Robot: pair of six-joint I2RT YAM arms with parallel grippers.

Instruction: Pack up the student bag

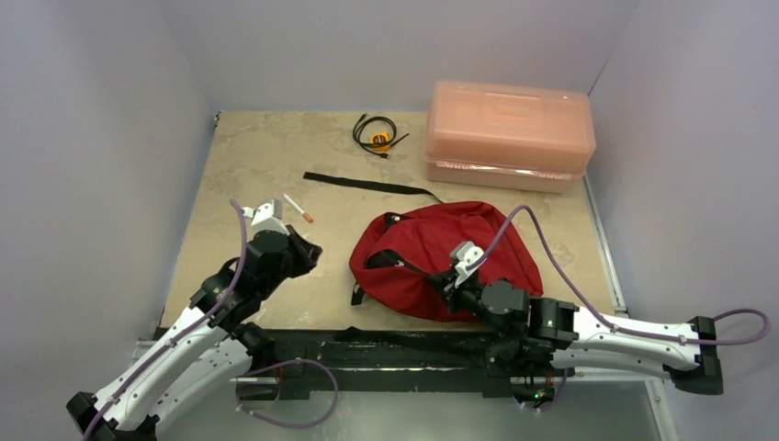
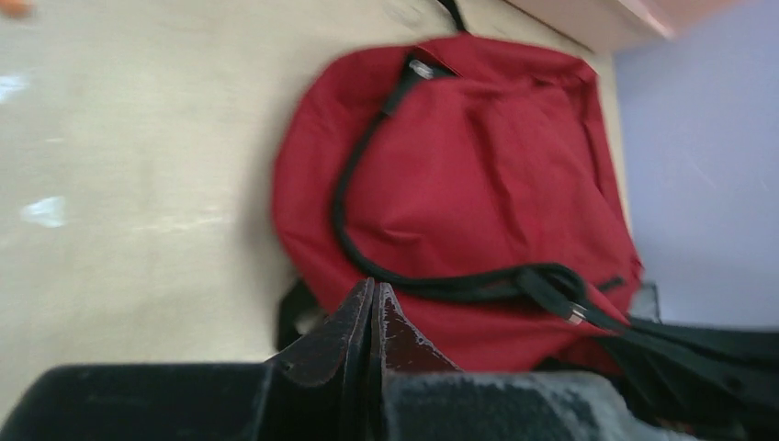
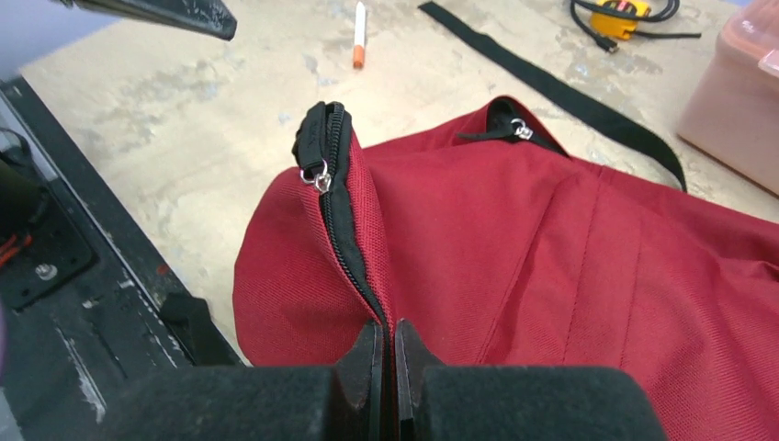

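Observation:
The red bag [image 1: 432,239] lies on the front middle of the table, black zippers showing. In the right wrist view my right gripper is shut on the bag's zipper edge [image 3: 340,220], which stands raised as a fold with its pull hanging at the top. My left gripper is shut with nothing visible between its fingers, left of the bag. A white and orange pen-like stick [image 1: 299,208] lies behind it. A coiled black cable [image 1: 394,127] rests around a yellow tape measure [image 1: 379,141] at the back.
A closed translucent pink box [image 1: 510,129] stands at back right. A black strap [image 1: 358,181] runs from the bag toward the back left. The left part of the table [image 1: 230,156] is mostly clear, and walls enclose the sides and back.

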